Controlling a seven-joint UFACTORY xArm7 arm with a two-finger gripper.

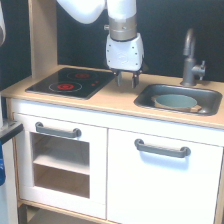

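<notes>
A white arm comes down from the top of the camera view. Its gripper hangs just above the wooden counter, between the stove and the sink. The two dark fingertips stand apart, so the gripper looks open. A small greyish patch shows at the counter under the fingers; it is too small and blurred to tell whether it is an object or a shadow. In the sink to the right sits a grey-green bowl or pot.
The black stove top with reddish rings lies to the left. A grey faucet rises behind the sink. Below are a white cabinet door and an open-looking shelf compartment. The counter front strip is clear.
</notes>
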